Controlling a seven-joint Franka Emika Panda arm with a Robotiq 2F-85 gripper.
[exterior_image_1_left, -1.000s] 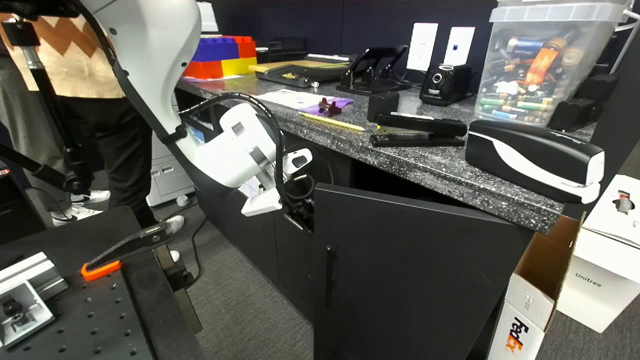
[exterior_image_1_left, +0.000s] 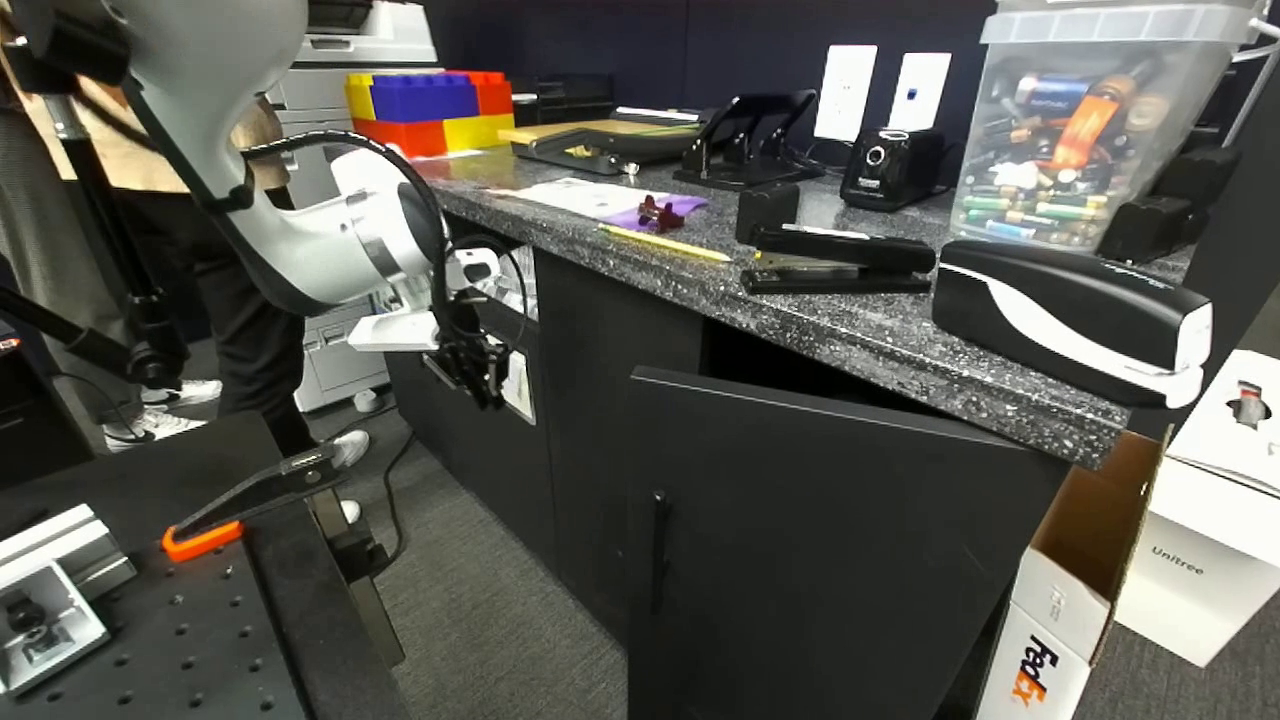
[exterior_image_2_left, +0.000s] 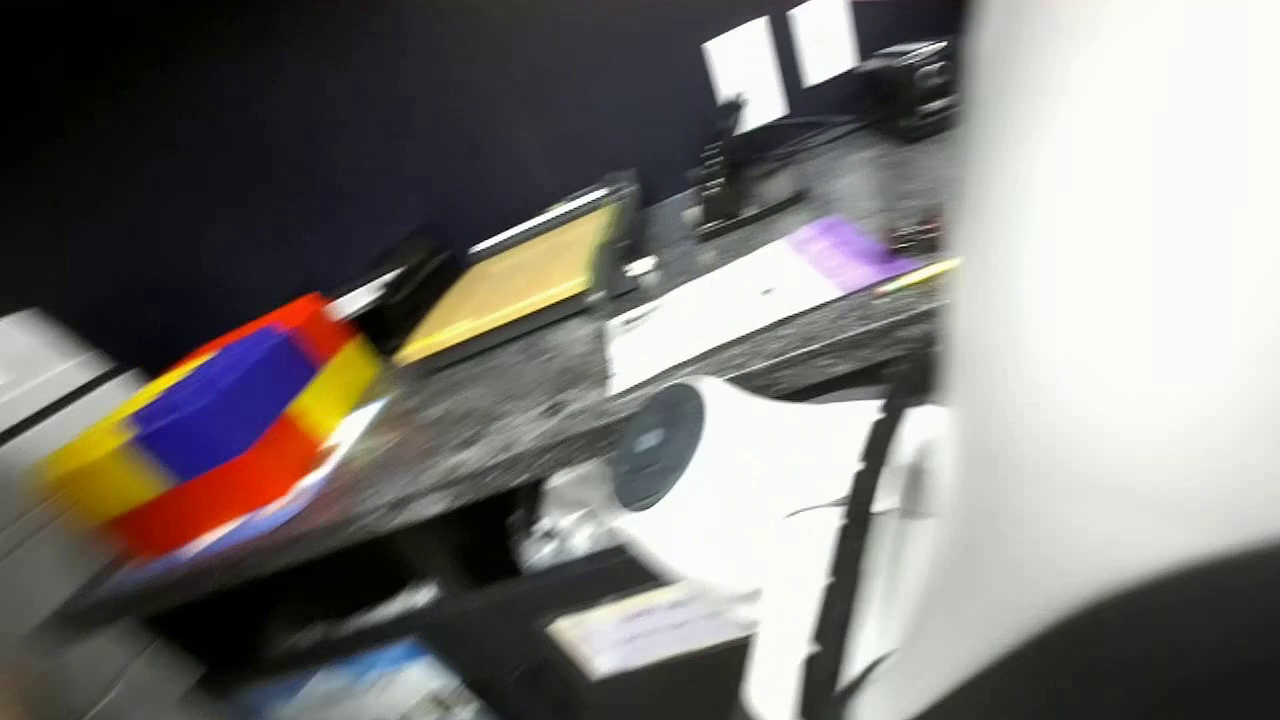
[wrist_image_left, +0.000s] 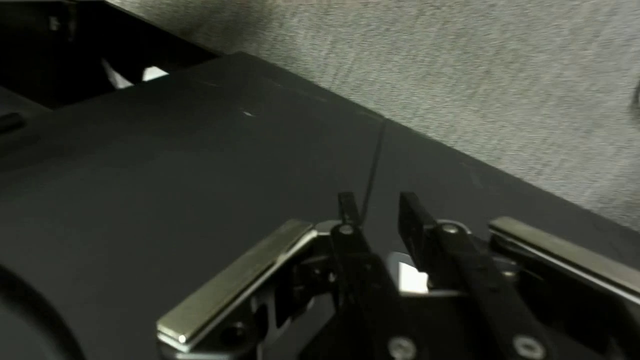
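Note:
My gripper (exterior_image_1_left: 486, 374) hangs in front of the dark cabinets, left of the swung-out cabinet door (exterior_image_1_left: 828, 540) and below counter height. In the wrist view its two black fingertips (wrist_image_left: 348, 207) stand a small gap apart, and no object shows between them; a cabinet front (wrist_image_left: 180, 162) lies beyond. The door stands ajar, its vertical handle (exterior_image_1_left: 659, 552) clear of the gripper. Exterior view 2 is blurred; there the white arm (exterior_image_2_left: 1116, 300) covers the right side and the fingers are hidden.
The speckled counter (exterior_image_1_left: 840, 324) holds a black stapler (exterior_image_1_left: 840, 254), an electric stapler (exterior_image_1_left: 1068, 312), a yellow pencil (exterior_image_1_left: 666, 244) and a battery bin (exterior_image_1_left: 1080, 132). Toy bricks (exterior_image_1_left: 422, 98) sit at its far end. A perforated table (exterior_image_1_left: 204, 612) stands front left; cardboard boxes (exterior_image_1_left: 1068, 576) stand right.
The arm and gripper have moved left and somewhat up, away from the open door's edge. The door and the counter items look unchanged.

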